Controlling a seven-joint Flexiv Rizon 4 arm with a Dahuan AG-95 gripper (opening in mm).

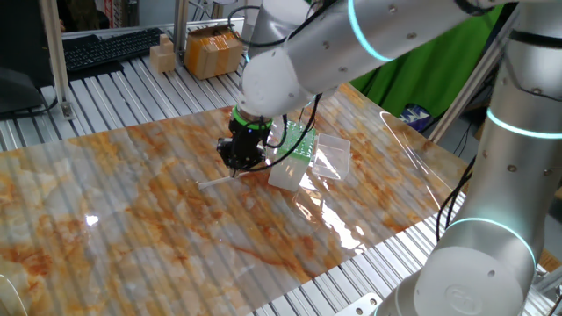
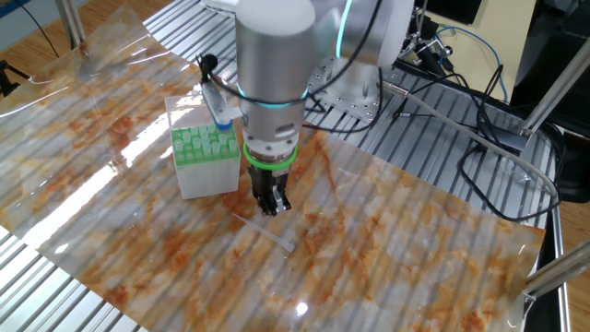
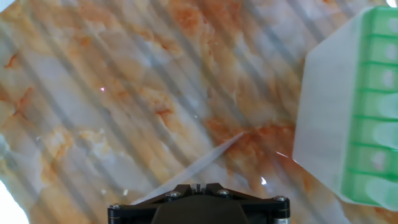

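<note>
A thin, translucent pipette tip [image 1: 215, 182] lies flat on the marbled sheet, well in the open in exterior view 2, where its wide end [image 2: 289, 246] points to the lower right. In the wrist view the pipette tip [image 3: 202, 163] slants down behind my gripper, which hides its lower end. From the side, my gripper [image 2: 274, 208] hangs pointing down close over the tip; contact cannot be made out. Its fingers are too dark and small to tell open from shut. Beside it stands a tip box [image 2: 208, 178] with a green rack [image 2: 203, 146] full of tips.
The box's clear lid [image 1: 333, 158] is folded back on the side away from my gripper. The marbled sheet [image 1: 132, 228] is otherwise bare. A cardboard box [image 1: 213, 53], wooden blocks [image 1: 162, 56] and a keyboard [image 1: 118, 49] sit beyond its edge.
</note>
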